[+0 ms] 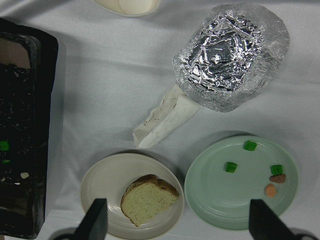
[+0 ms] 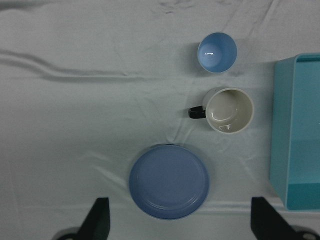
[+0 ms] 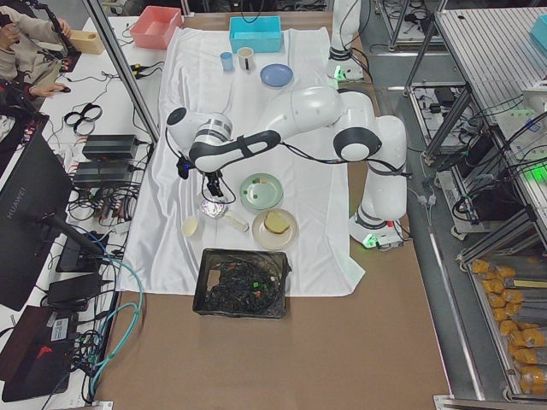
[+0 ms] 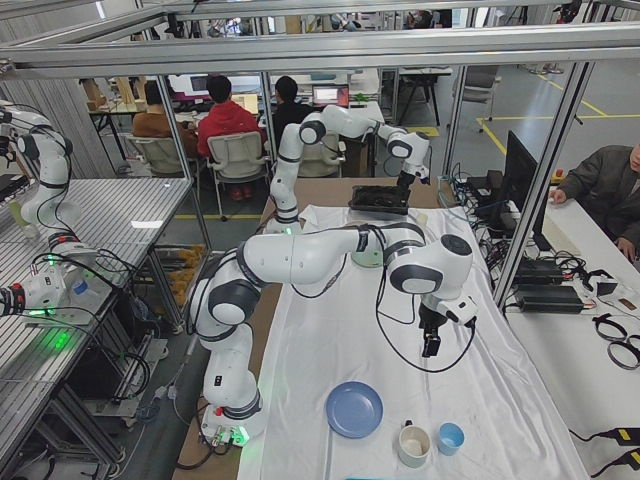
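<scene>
My left gripper hangs open over a beige plate (image 1: pixel 100 190) with a bread slice (image 1: pixel 148 198) and a green plate (image 1: pixel 215 195) with several small pieces. Above them lie crumpled foil (image 1: pixel 230 57) and a pale paper strip (image 1: pixel 162 117). My right gripper is open, with nothing between its fingers, above a blue plate (image 2: pixel 169 182); a white mug (image 2: pixel 227 112) with a dark handle and a blue cup (image 2: pixel 217 52) stand beside it.
A black bin (image 1: pixel 20 200) sits beside the plates, a cream container (image 1: pixel 125 6) near the foil. A teal box (image 2: pixel 282 130) stands beside the mug. The white cloth is clear in the left part of the right wrist view.
</scene>
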